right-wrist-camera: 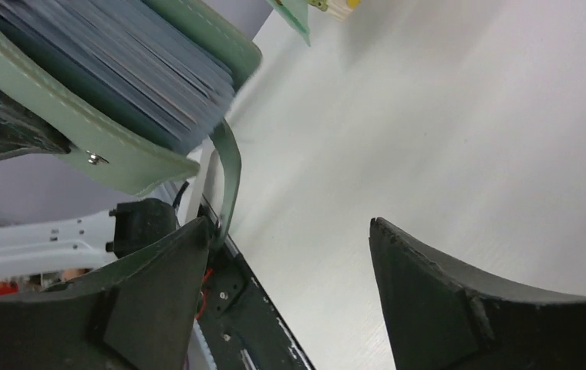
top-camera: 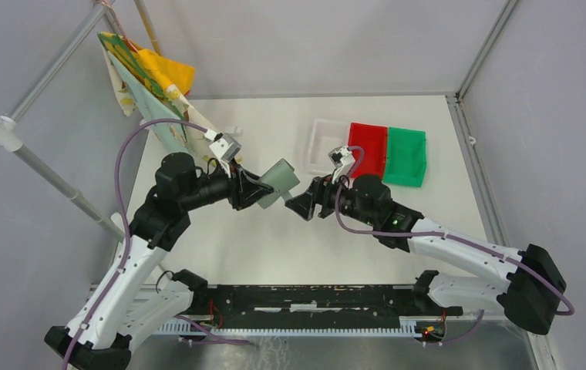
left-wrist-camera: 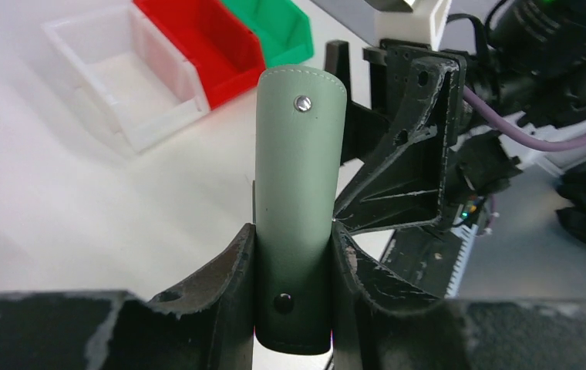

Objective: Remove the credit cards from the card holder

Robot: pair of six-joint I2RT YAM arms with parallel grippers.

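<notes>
A sage-green card holder (top-camera: 277, 179) is held up over the table by my left gripper (top-camera: 248, 193), which is shut on it; in the left wrist view its spine side (left-wrist-camera: 294, 193) faces the camera. The right wrist view shows the holder's open side, with a stack of grey-blue cards (right-wrist-camera: 159, 69) inside and a curved flap (right-wrist-camera: 228, 166) hanging from it. My right gripper (top-camera: 302, 202) is open just right of the holder; in its wrist view the flap reaches down to the left finger (right-wrist-camera: 151, 301), and no cards show between the fingers.
Clear, red (top-camera: 368, 131) and green (top-camera: 406, 158) bins stand at the back of the white table (top-camera: 274, 254). Cloths (top-camera: 151, 77) hang from a rack on the left. The table's front middle is clear.
</notes>
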